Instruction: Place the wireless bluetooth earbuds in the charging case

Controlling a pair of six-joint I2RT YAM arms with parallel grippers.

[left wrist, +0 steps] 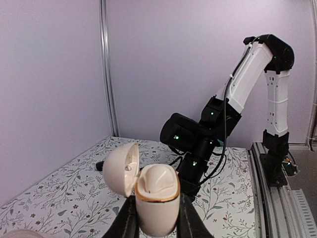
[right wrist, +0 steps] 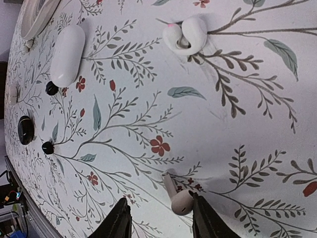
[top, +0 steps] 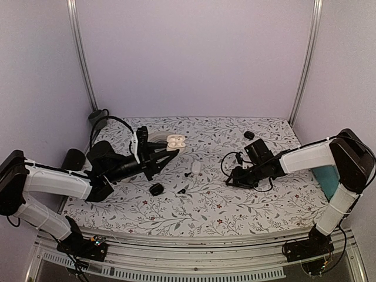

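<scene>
My left gripper (top: 164,154) holds the white charging case (top: 175,141) up in the air, its lid standing open; in the left wrist view the case (left wrist: 157,198) fills the space between the fingers, gold rim showing. My right gripper is open, low over a single white earbud (right wrist: 182,201) whose stem points away from the fingers. Whether it touches the earbud I cannot tell.
On the floral table lie a white oblong object (right wrist: 68,54), a white curved piece (right wrist: 184,37), small black items (right wrist: 48,147) and a black round object (top: 156,188). The front middle is mostly clear.
</scene>
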